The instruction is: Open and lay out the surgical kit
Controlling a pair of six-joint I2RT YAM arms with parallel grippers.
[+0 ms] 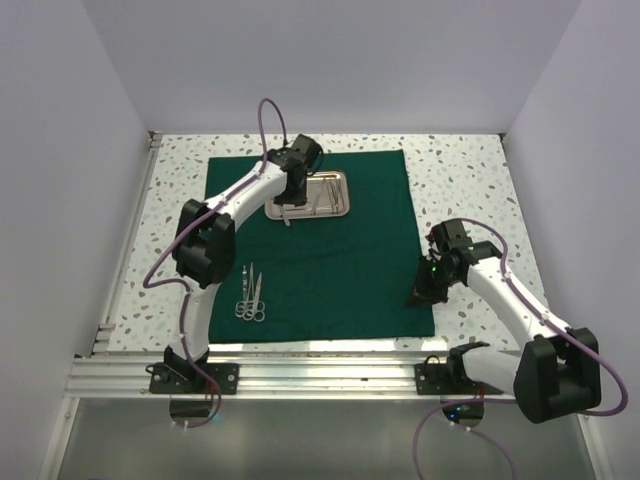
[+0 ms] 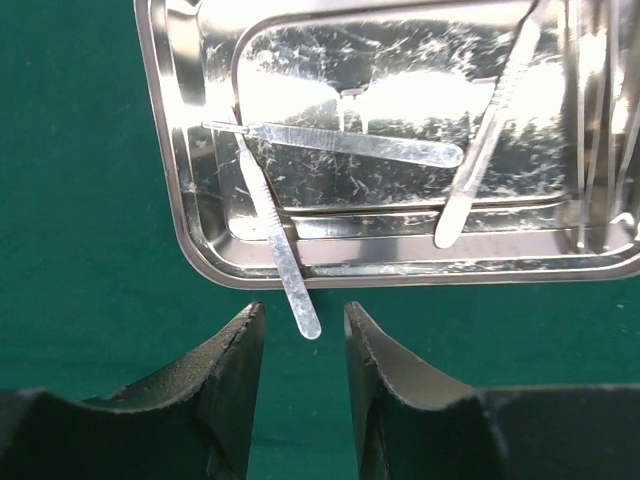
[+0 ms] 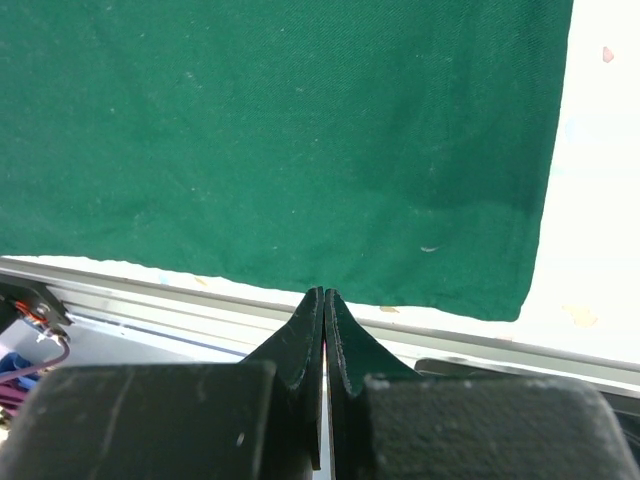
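Note:
The metal tray [image 1: 348,196] stands on the green cloth [image 1: 340,260] toward the back. In the left wrist view, one scalpel handle [image 2: 272,218] leans over the tray's near rim, its flat end above the cloth. A second handle [image 2: 370,144] lies crosswise inside, and a third [image 2: 482,150] slants farther right. My left gripper hovers by the overhanging end, its fingers apart with nothing between them. Over the cloth's front right corner my right gripper is shut, with nothing visible between its fingers. Scissor-like instruments [image 1: 250,300] are laid at the cloth's left.
More instruments [image 2: 600,110] lie at the tray's right side. The cloth's middle and right are bare. A metal rail [image 1: 320,372] runs along the table's front edge, and the speckled tabletop [image 1: 470,180] is clear at the right.

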